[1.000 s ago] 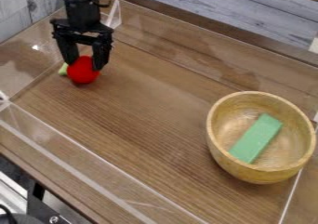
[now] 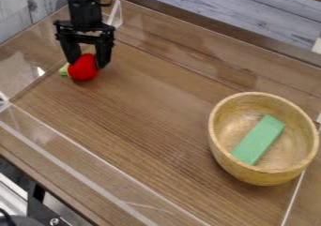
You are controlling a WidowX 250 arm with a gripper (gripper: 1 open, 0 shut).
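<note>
My black gripper (image 2: 84,44) is at the upper left, open, its fingers reaching down around and just above a red round object (image 2: 83,68). A small light-green item (image 2: 66,69) lies partly behind the red object, on its left. Whether the fingertips touch either is too small to tell.
A yellow wooden bowl (image 2: 234,117) holding a green block (image 2: 258,140) sits at the right. The middle and lower part of the wooden table (image 2: 150,145) are clear. Grey surfaces border the table at the left.
My gripper has shifted slightly to the right over the last second. The red object appears nearly in the same place, and the bowl is unmoved.
</note>
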